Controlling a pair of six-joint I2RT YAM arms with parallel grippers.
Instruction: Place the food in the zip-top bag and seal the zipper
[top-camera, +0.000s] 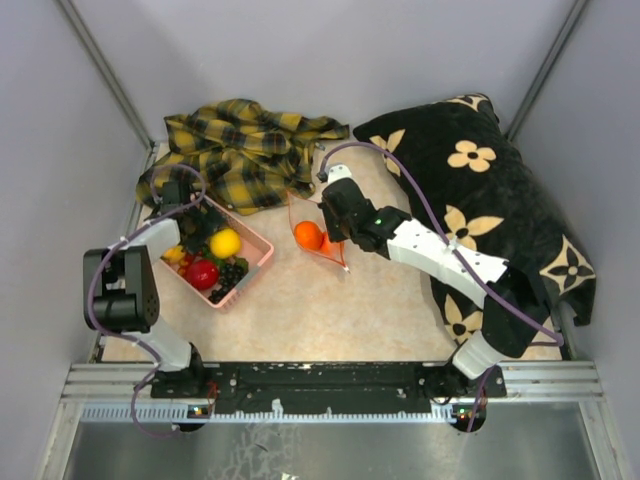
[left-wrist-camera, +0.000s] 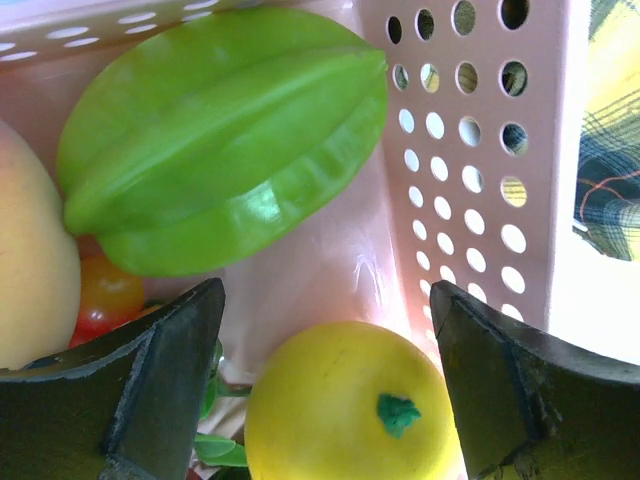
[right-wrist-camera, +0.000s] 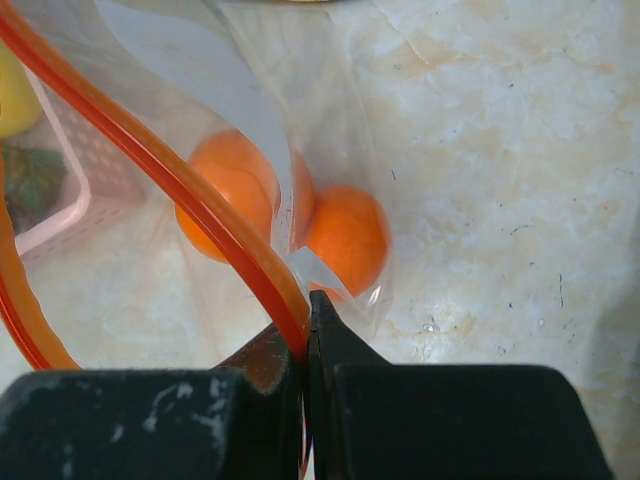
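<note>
The zip top bag (top-camera: 342, 262) is clear with an orange-red edge and stands with its mouth spread. Two orange fruits (right-wrist-camera: 347, 240) lie inside it. My right gripper is shut on the bag's orange edge (right-wrist-camera: 235, 235), which runs between its fingers. In the left wrist view, my left gripper is open inside the pink basket (left-wrist-camera: 490, 200). A yellow fruit with a green stem (left-wrist-camera: 340, 410) lies in the gap between its fingers, lower in the basket. Beyond it rests a green ridged fruit (left-wrist-camera: 230, 140).
The basket also holds a red fruit (top-camera: 202, 274), dark grapes (top-camera: 228, 280) and a large yellow fruit (top-camera: 225, 242). A plaid cloth (top-camera: 235, 150) lies behind it, and a black flowered cushion (top-camera: 460, 200) fills the right. The table's front middle is clear.
</note>
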